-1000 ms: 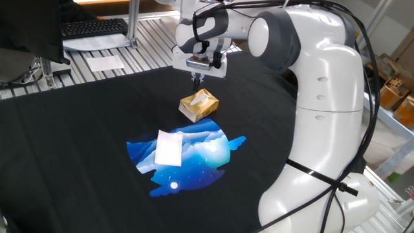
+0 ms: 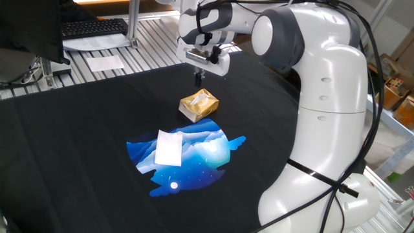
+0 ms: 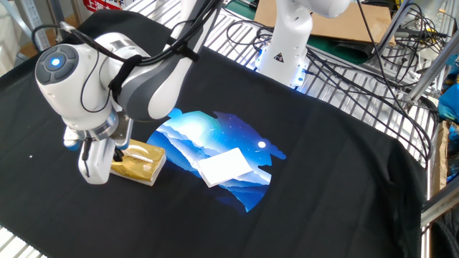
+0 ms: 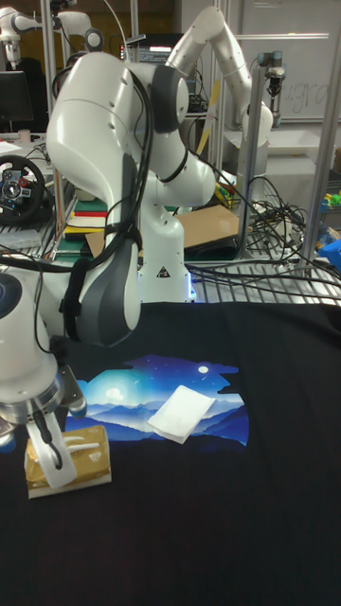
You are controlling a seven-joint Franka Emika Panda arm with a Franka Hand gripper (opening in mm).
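Note:
A gold tissue pack with a white tissue showing at its top opening rests on the black cloth. Just above and behind it in exterior view 1 hangs my gripper, its dark fingers close together with nothing visible between them. Exterior view 2 shows the hand over the pack, partly covering it. In exterior view 3 the hand hides part of the pack too. A white sheet of tissue or paper lies flat on a blue mountain-and-moon picture, apart from the pack.
Black cloth around the picture is bare. A keyboard and a paper sheet lie beyond its far edge on the slatted metal table. Loose cables run near the arm's base.
The hand has lifted slightly, tilted and shifted a little right in exterior view 1. The tissue pack, the white sheet and the picture have stayed in place.

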